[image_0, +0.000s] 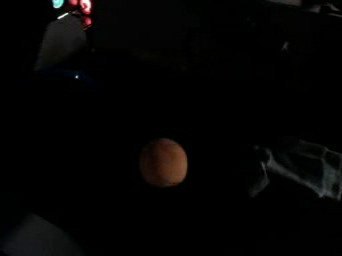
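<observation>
An orange-brown round object (163, 162) lies in the middle of the very dark scene, lit from one side. To its right is a pale crumpled cloth (305, 170), only partly lit. At the upper left, a dark blue bowl shows only as a faint rim with a small glint (70, 75). The gripper is hidden in the darkness.
Small red and cyan lights (72, 10) glow at the top left beside a grey edge. A grey surface shows at the lower left. Most of the surroundings are too dark to tell.
</observation>
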